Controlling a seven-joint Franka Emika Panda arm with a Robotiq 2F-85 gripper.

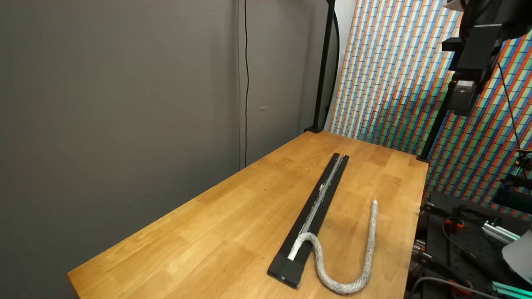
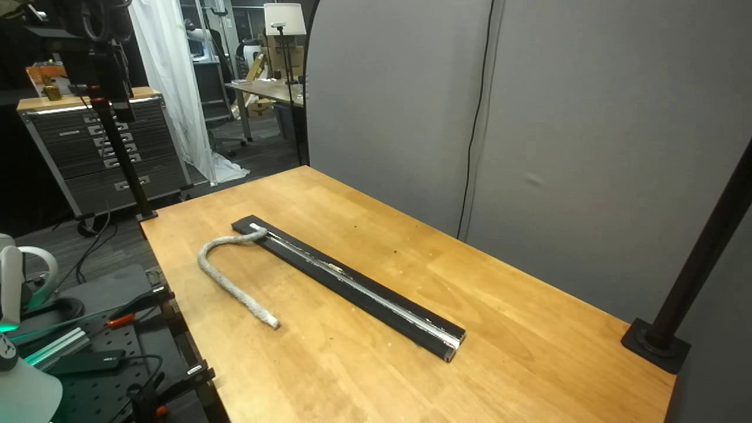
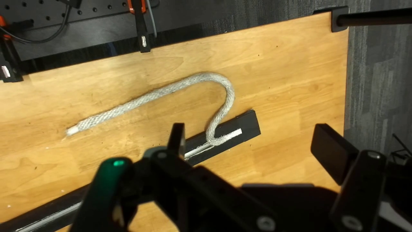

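A grey braided rope (image 1: 366, 264) lies in a hook-shaped bend on the table. One whitish end rests over the near end of a long black board (image 1: 294, 234), lined up with the pale groove running along its length; how deep it sits I cannot tell. From there the rope curves off the board, and its other end lies on bare wood, as exterior view 2 shows the rope (image 2: 229, 282) too. High above the table hangs my gripper, its two black fingers wide apart in the wrist view. Nothing is held between them, and the rope is well below.
Black clamps (image 3: 143, 33) grip the table edge on the rope's side, beside a black perforated bench (image 2: 106, 373). Dark posts (image 2: 680, 303) stand at table corners. Bare wood (image 1: 199, 239) lies free on the board's other side, towards the grey wall panel (image 1: 124, 99).
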